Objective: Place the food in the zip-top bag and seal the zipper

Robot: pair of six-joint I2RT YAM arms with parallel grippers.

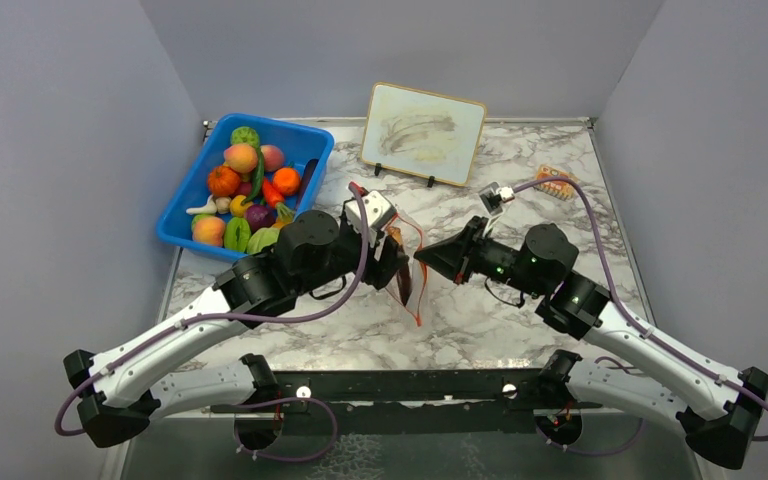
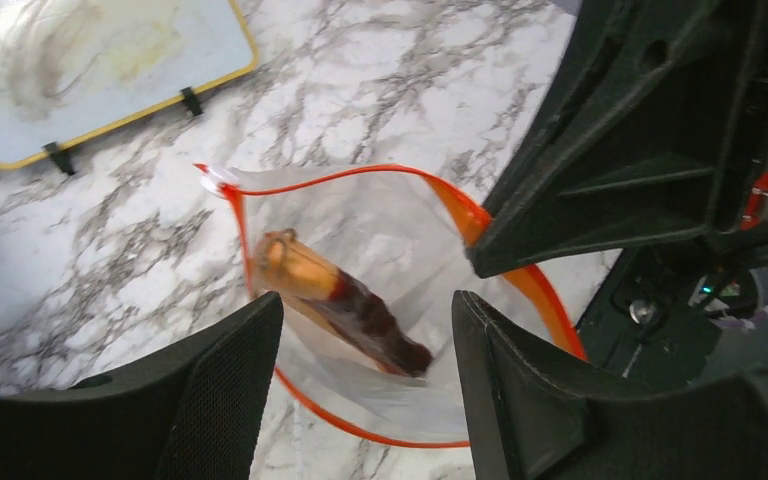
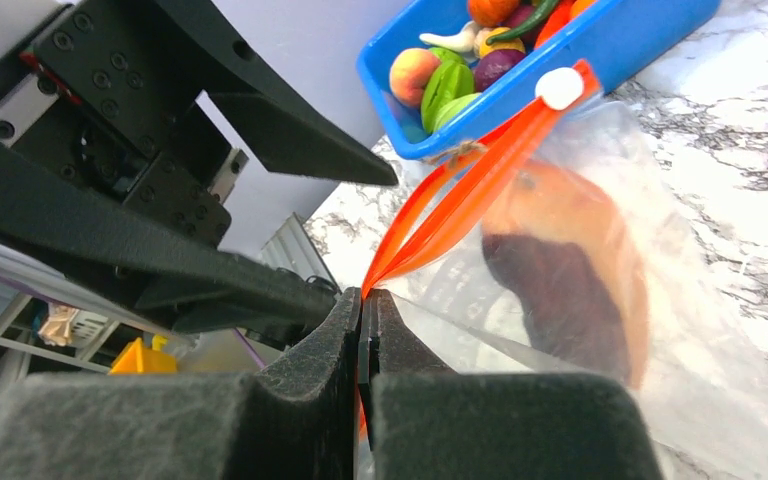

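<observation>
The clear zip bag (image 2: 400,220), with orange edging, has its mouth spread wide in the left wrist view. Inside lies a long food piece (image 2: 345,300), orange at one end and dark brown at the other. My right gripper is shut on the bag's orange rim (image 3: 460,215). My left gripper is part open, its fingers (image 2: 230,370) apart over the bag's mouth; nothing shows gripped between them. Seen from the top, both grippers meet around the bag (image 1: 422,300), and the left arm hides part of it.
A blue bin (image 1: 185,215) full of fruit and vegetables stands at the back left. At the back leans a whiteboard (image 1: 425,130). A small orange and white item (image 1: 557,182) lies at the right. Marble tabletop (image 1: 560,230) is clear elsewhere.
</observation>
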